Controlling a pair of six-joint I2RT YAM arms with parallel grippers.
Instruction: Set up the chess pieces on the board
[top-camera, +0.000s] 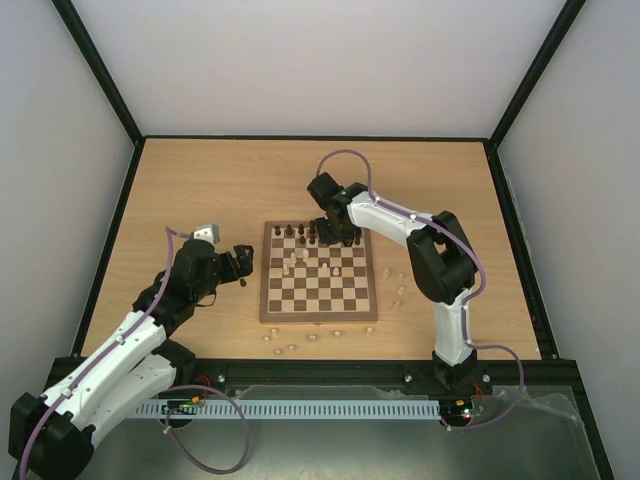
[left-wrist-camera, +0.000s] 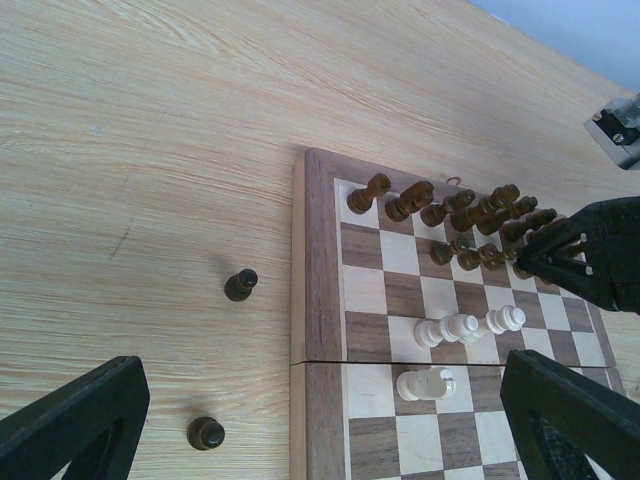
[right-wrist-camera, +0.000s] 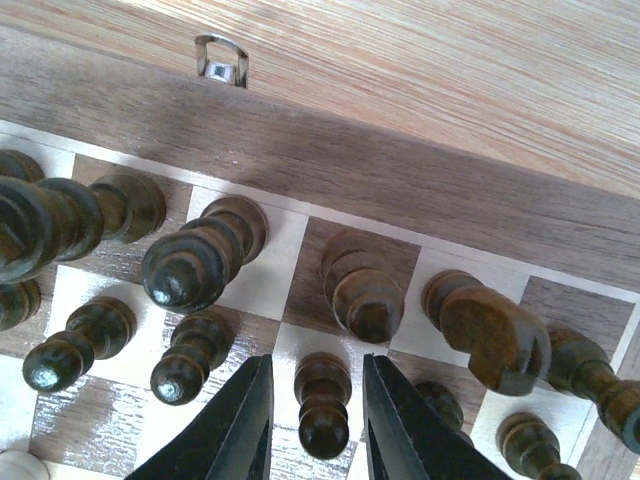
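A dark pawn (right-wrist-camera: 323, 405) stands upright on a white square of the second row, directly in front of a dark bishop (right-wrist-camera: 362, 292). My right gripper is open around that pawn, a gap showing on both sides of it. Dark back-row pieces, among them a knight (right-wrist-camera: 495, 335), line the edge of the chessboard (top-camera: 318, 317). To the left of the board, my left gripper is open and empty. Two dark pawns, one farther off (left-wrist-camera: 241, 285) and one nearer (left-wrist-camera: 206, 433), stand on the table in the left wrist view.
White pieces, including a knight (left-wrist-camera: 425, 384), stand mid-board. Several more white pieces lie on the table in front of the board and to its right (top-camera: 401, 290). Neighbouring dark pawns (right-wrist-camera: 192, 357) crowd the right fingers. Behind the board the table (top-camera: 250, 180) is clear.
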